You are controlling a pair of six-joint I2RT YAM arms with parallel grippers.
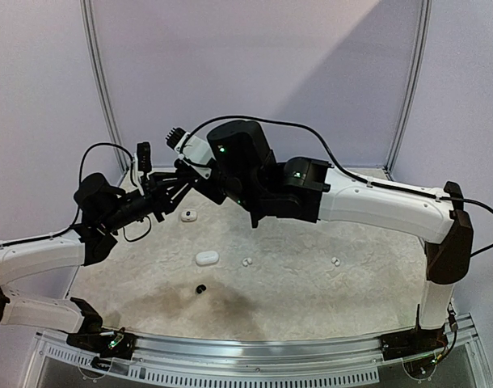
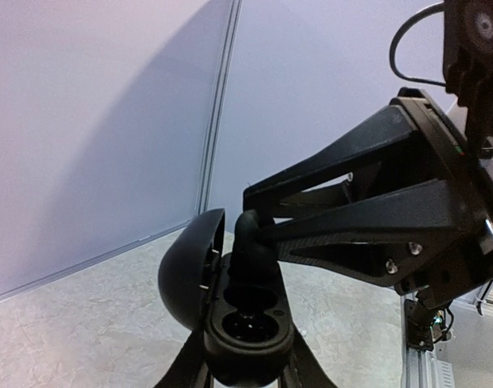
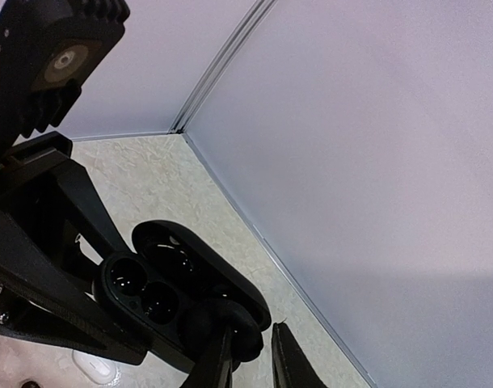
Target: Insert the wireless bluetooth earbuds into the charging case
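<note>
A black charging case (image 2: 248, 339) with its lid open is raised above the table, with my left gripper shut on it from below. In the right wrist view its two visible wells (image 3: 159, 303) look empty. A black earbud (image 2: 253, 249) is at the far end of the case, and my right gripper is shut on it, its fingertips against that end. Whether the earbud is seated in a well I cannot tell.
On the table lie a white case (image 1: 206, 258), another small white case (image 1: 188, 215), small white earbuds (image 1: 246, 262), and a small black piece (image 1: 200, 288). Walls enclose the back and sides.
</note>
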